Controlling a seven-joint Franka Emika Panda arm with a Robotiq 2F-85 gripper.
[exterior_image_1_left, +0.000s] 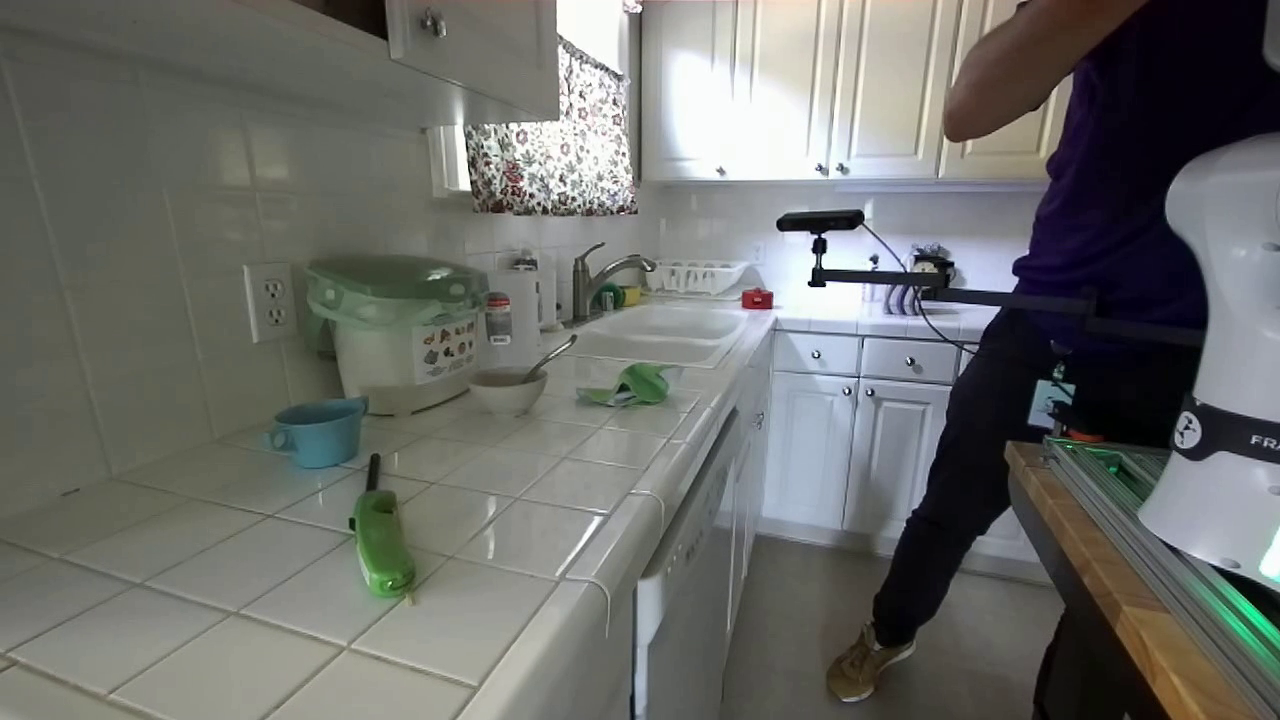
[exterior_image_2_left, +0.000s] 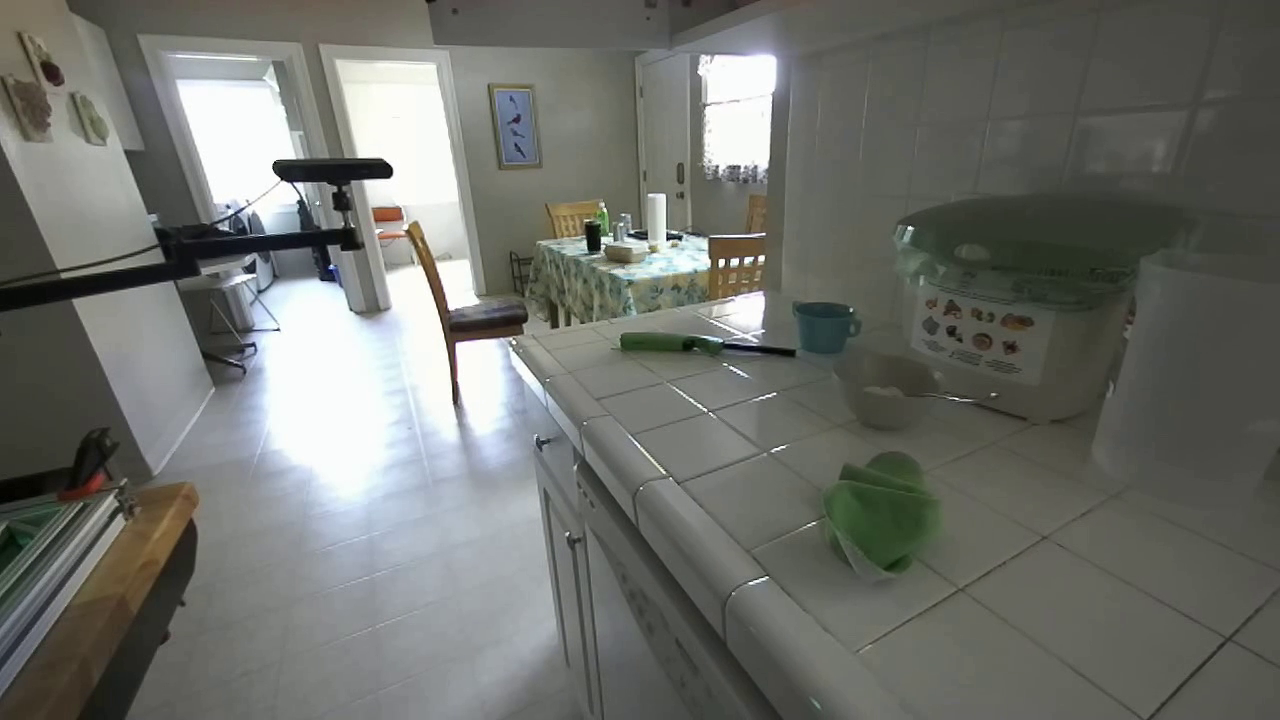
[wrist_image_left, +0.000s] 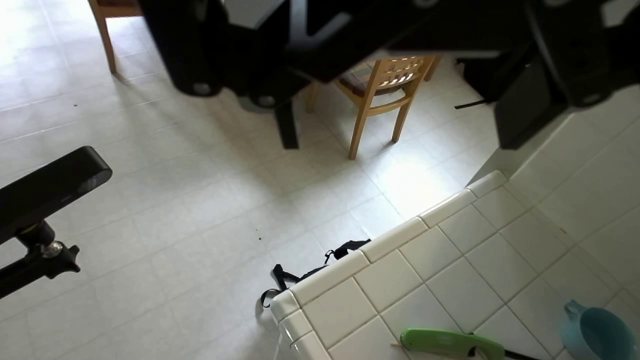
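Wide apart at the top of the wrist view are the fingers (wrist_image_left: 286, 129) of my gripper; it is open, with only floor and a distant chair seen between them. Neither exterior view shows the gripper. On the white tiled counter lie a green lighter with a black stem (exterior_image_1_left: 383, 546), a blue two-handled cup (exterior_image_1_left: 320, 433), a pale bowl (exterior_image_1_left: 509, 391) with a spoon in it, and a crumpled green cloth (exterior_image_2_left: 884, 510). The lighter (wrist_image_left: 450, 342) and the cup (wrist_image_left: 600, 336) appear at the wrist view's lower right, clear of the fingers.
A white bin with a green lid (exterior_image_1_left: 402, 336) stands against the wall, near the sink (exterior_image_1_left: 672, 324). A person (exterior_image_1_left: 996, 396) stands beside the arm's base. A camera on a boom (exterior_image_1_left: 821, 222) juts over the floor. The counter's near end is bare.
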